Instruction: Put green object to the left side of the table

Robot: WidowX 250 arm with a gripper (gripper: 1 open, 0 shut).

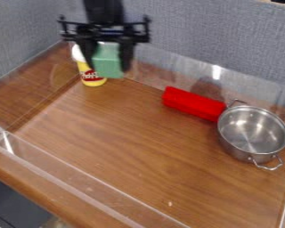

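Note:
The green object (108, 61) hangs above the table (133, 142) toward its back left. My gripper (106, 51) is shut on it, pointing down from the dark arm above. From this camera the object overlaps the yellow can, so its exact height over the table is hard to judge. The far side of the green object is hidden.
Behind and below the held object stands a yellow can (93, 77) with a white lid, partly covered. At the right lie a red block (194, 103) and a metal pot (252, 132). The table's left and front are clear. Transparent walls border it.

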